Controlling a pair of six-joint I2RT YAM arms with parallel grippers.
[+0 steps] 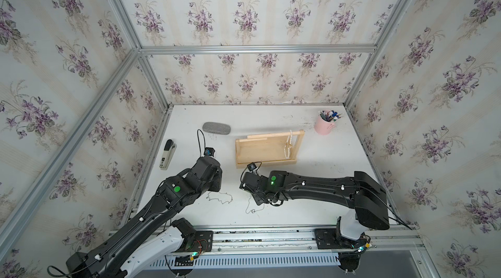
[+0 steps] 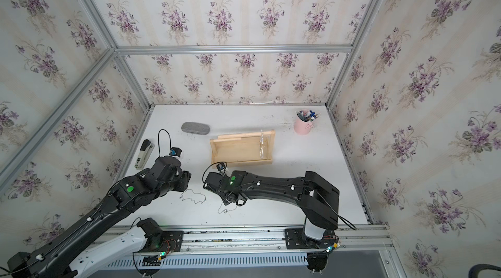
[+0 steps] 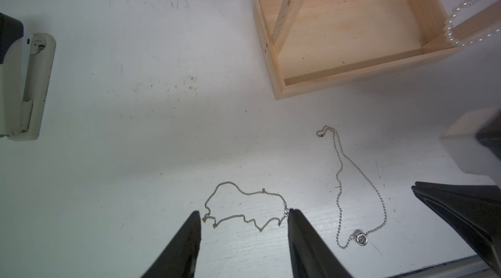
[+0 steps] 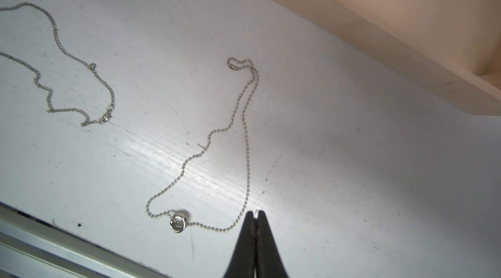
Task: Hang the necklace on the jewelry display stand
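Two thin silver chain necklaces lie on the white table. The ball-chain necklace (image 4: 248,158), with a small ring pendant (image 4: 178,222), spreads into a long loop in the right wrist view. To its left lies the other chain necklace (image 3: 240,216). My right gripper is shut with nothing between its fingers; the ball chain is outside them, to their left. My left gripper stands open above the left chain, its fingers well apart and empty. The wooden jewelry stand (image 1: 266,164) sits farther back, with a pearl necklace (image 1: 288,146) hanging at its right side.
A stapler (image 1: 167,154) lies at the left edge and a grey case (image 1: 216,128) at the back. The pink pen cup (image 1: 323,126) stands back right. Bare table lies between the chains and the stand.
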